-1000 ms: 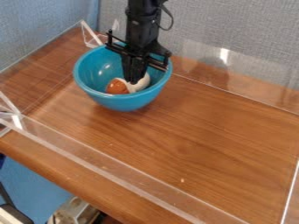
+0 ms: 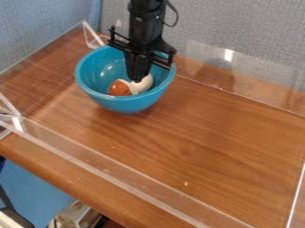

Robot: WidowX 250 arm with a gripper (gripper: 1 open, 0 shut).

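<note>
A blue bowl (image 2: pixel 103 100) stands on the wooden tabletop at the upper left. Inside it lie an orange item (image 2: pixel 119 88) and a pale cream item (image 2: pixel 139 85) beside it. My black gripper (image 2: pixel 141 69) reaches down from above into the bowl, just over these items; its fingertips are small and dark, and nothing clearly shows between them. It appears shut.
The wooden table (image 2: pixel 202 160) is bare to the right and in front of the bowl. Grey walls stand behind and to the left, with clear strips along the table's edges. A metal part (image 2: pixel 74 215) sits below the front left edge.
My gripper has shifted very slightly over the bowl in the last second; the bowl and its contents look almost unchanged.
</note>
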